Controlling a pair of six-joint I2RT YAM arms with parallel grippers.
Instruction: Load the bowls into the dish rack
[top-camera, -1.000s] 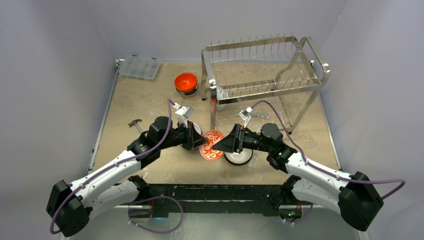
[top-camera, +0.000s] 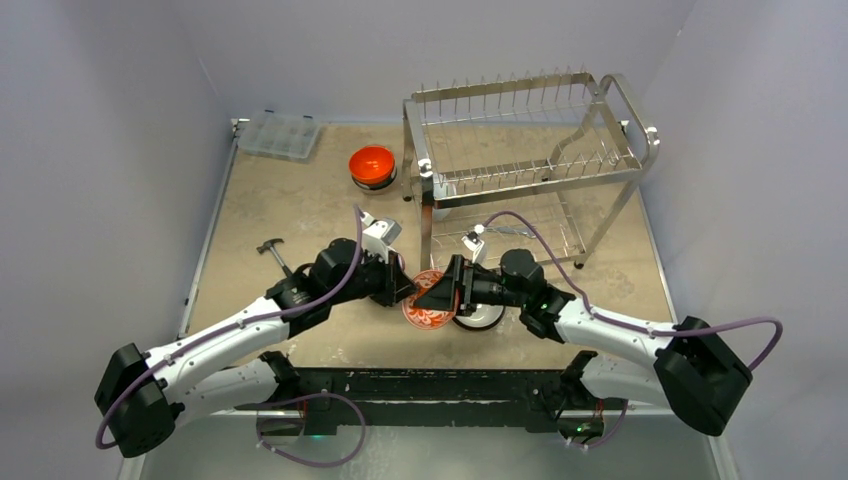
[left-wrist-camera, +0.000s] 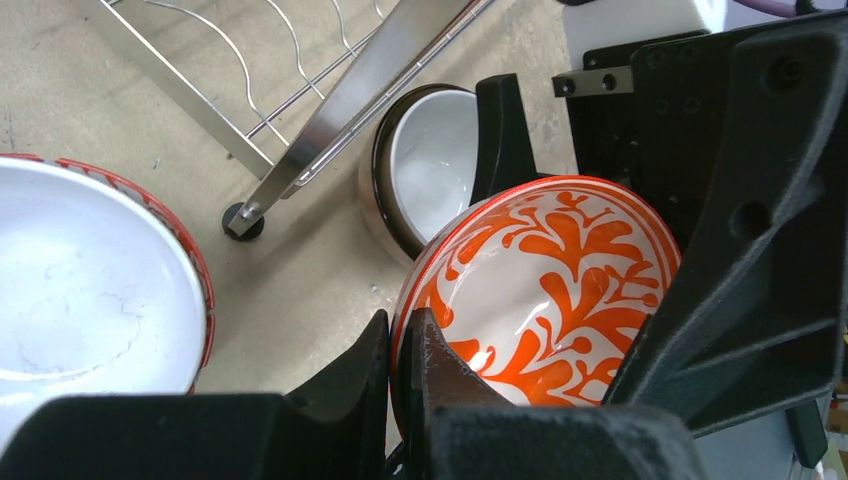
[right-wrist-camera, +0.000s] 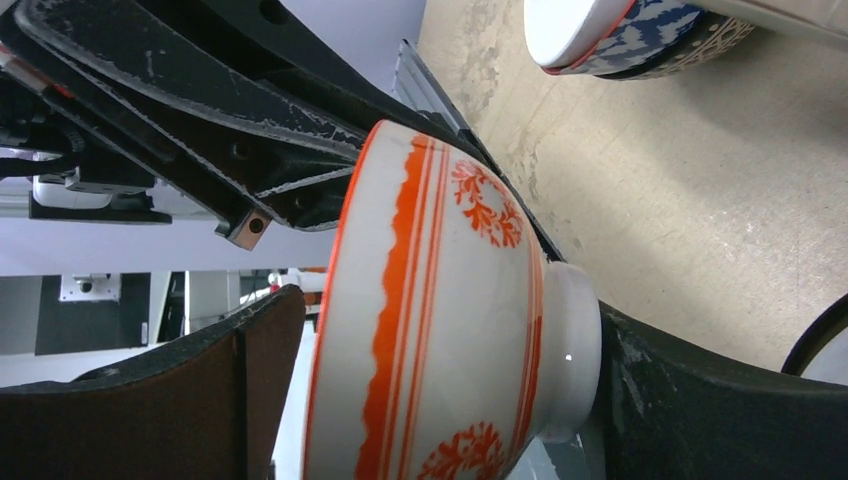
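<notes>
An orange-patterned white bowl (top-camera: 428, 317) (left-wrist-camera: 545, 280) (right-wrist-camera: 430, 300) is held up between the arms, on its side in the wrist views. My left gripper (top-camera: 408, 285) is shut on its rim. My right gripper (top-camera: 440, 292) reaches round the bowl from the right, its fingers either side of it in the right wrist view; whether they press on it I cannot tell. The steel dish rack (top-camera: 530, 186) stands at the back right. A white bowl (top-camera: 480, 315) (left-wrist-camera: 90, 280) lies below the right gripper, and other nested bowls (left-wrist-camera: 430, 145) (right-wrist-camera: 620, 35) show beside the rack leg.
An orange bowl (top-camera: 372, 162) on another sits left of the rack. A clear organizer (top-camera: 280, 136) is at the back left, a hammer (top-camera: 272, 248) at the left. The bench's left side has free room.
Both arms have shifted slightly toward the front, the bowl moving a little with my left gripper; my right gripper has moved left, closer round the bowl.
</notes>
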